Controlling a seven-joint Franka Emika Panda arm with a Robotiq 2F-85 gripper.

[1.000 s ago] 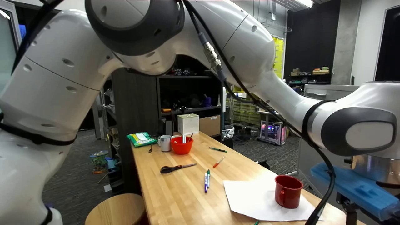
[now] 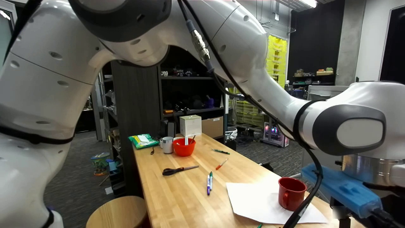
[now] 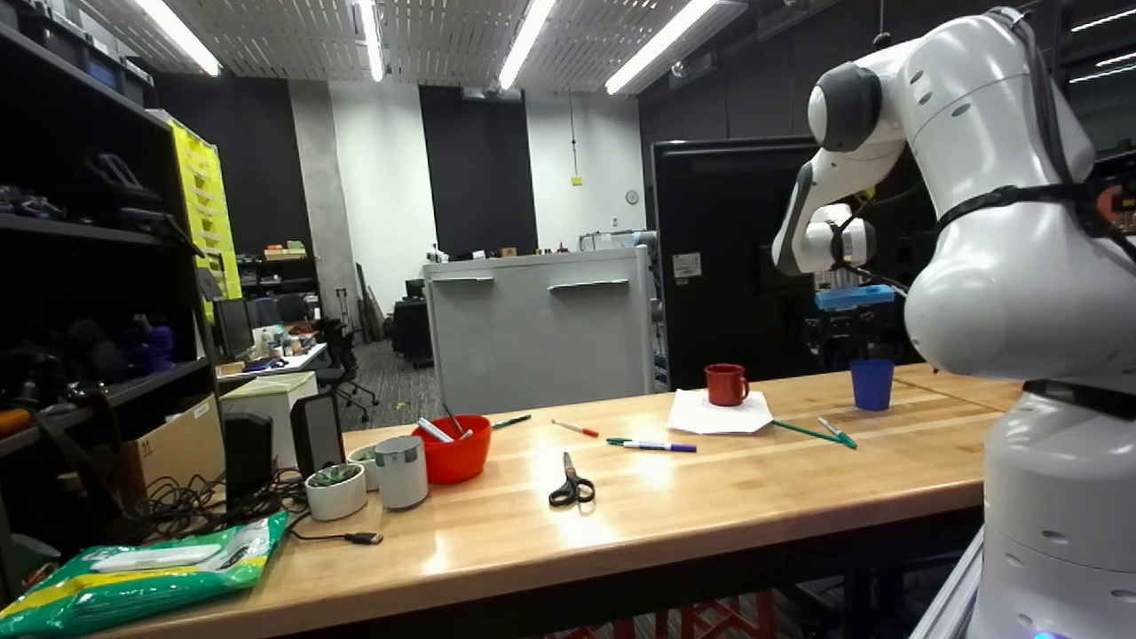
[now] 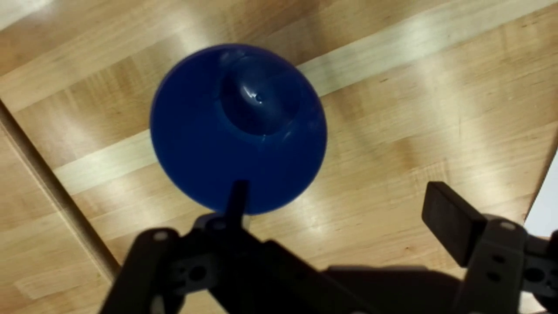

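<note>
In the wrist view a dark blue cup (image 4: 193, 141) stands on the wooden table, seen from above into its empty inside. My gripper is open with nothing between its fingers; the left fingertip (image 4: 239, 193) overlaps the cup's near rim in this view, and the right one lies well to the cup's right. Whether that fingertip touches the rim, I cannot tell. Exterior view 2 has the blue cup (image 3: 871, 385) upright near the robot's base, the hand above it and slightly to its left. In exterior view 1 the cup is out of sight.
A red mug (image 3: 726, 384) sits on white paper (image 3: 698, 415) beside the cup. Pens (image 3: 660, 446), scissors (image 3: 571, 485) and a red bowl (image 3: 458, 456) of utensils lie farther along the table (image 3: 745, 479). Green pens (image 3: 837, 431) rest close to the cup.
The arm has shifted left in exterior view 1, bringing the wrist and its blue mount with it. The mug, paper, pens and scissors stay where they were.
</note>
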